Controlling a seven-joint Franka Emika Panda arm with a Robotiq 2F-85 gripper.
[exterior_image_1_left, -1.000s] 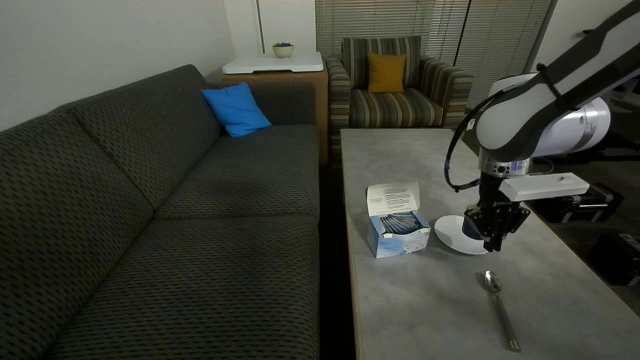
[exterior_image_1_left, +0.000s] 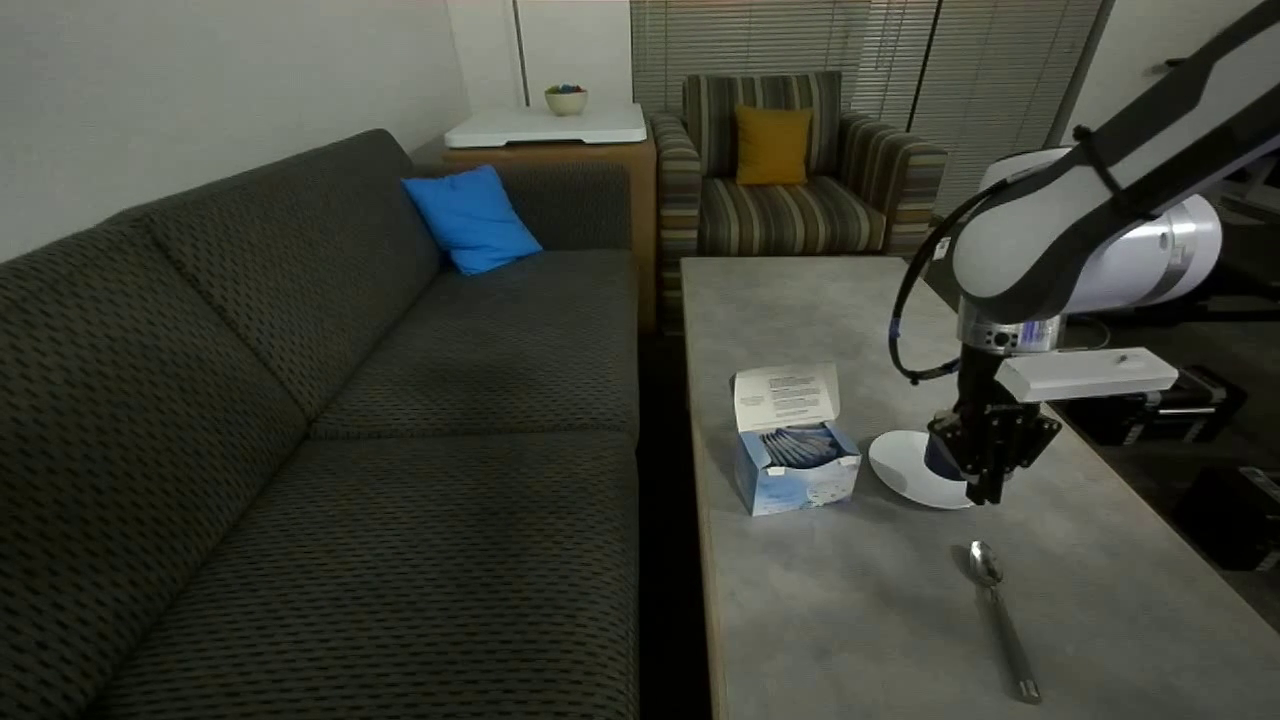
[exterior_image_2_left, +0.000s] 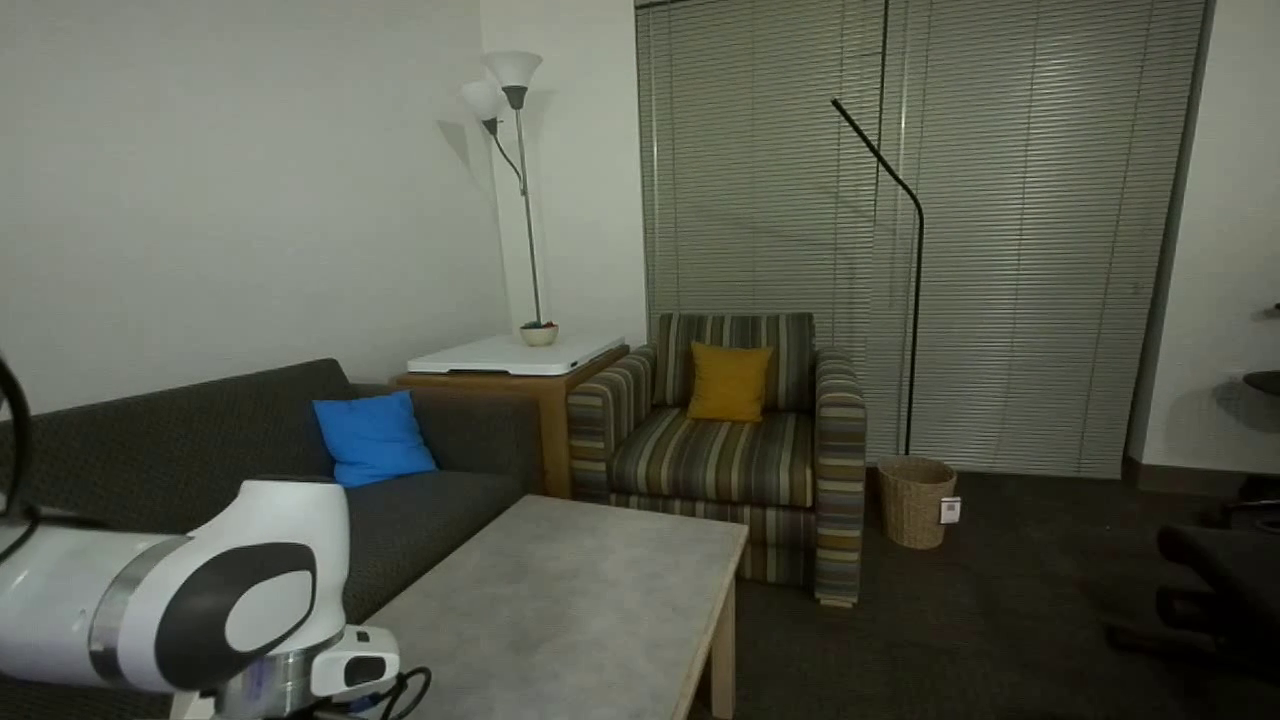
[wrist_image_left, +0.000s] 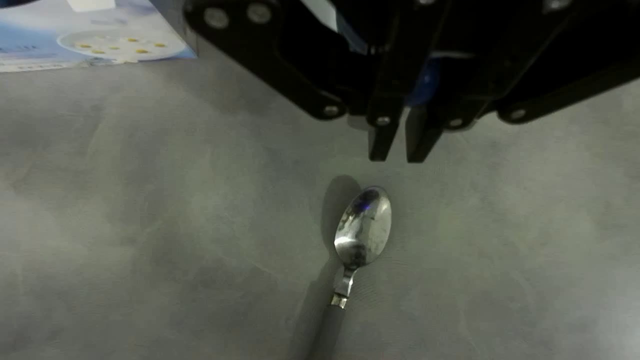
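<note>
A dark blue cup (exterior_image_1_left: 943, 458) stands on a white saucer (exterior_image_1_left: 900, 466), partly hidden behind my gripper (exterior_image_1_left: 986, 490) in exterior view 1. In the wrist view my gripper is shut with a narrow gap at its tips. A blue part of the cup (wrist_image_left: 424, 84) shows between the fingers, above the tips; the exact contact is in shadow. Bowl end toward the gripper, a metal spoon (wrist_image_left: 364, 228) with a grey handle lies on the table, clear of the fingers. An open light blue box of packets (exterior_image_1_left: 801, 468) stands left of the saucer.
The grey table (exterior_image_1_left: 792, 312) is bare behind the box and around the spoon. Along the left runs a dark sofa (exterior_image_1_left: 480, 348) with a blue pillow (exterior_image_1_left: 474, 220). A striped armchair (exterior_image_1_left: 786, 216) stands beyond the table's far end.
</note>
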